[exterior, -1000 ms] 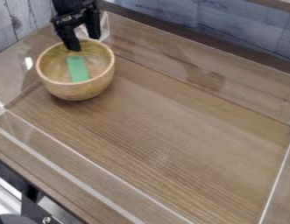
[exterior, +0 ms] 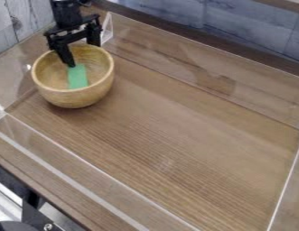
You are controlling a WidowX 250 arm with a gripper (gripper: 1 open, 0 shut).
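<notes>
A wide tan bowl (exterior: 98, 87) sits at the upper left of the table, with a green object (exterior: 78, 78) lying inside it. The black gripper (exterior: 78, 41) is at the bowl's back rim, reaching down from the top of the view, its fingers apart. Whether the fingers touch the rim is hard to tell.
The wooden table (exterior: 176, 153) is bare to the right and in front of the bowl. A blue-grey tiled surface runs along the upper right beyond the table's edge.
The gripper has moved slightly left, and the bowl sits a little further left than before.
</notes>
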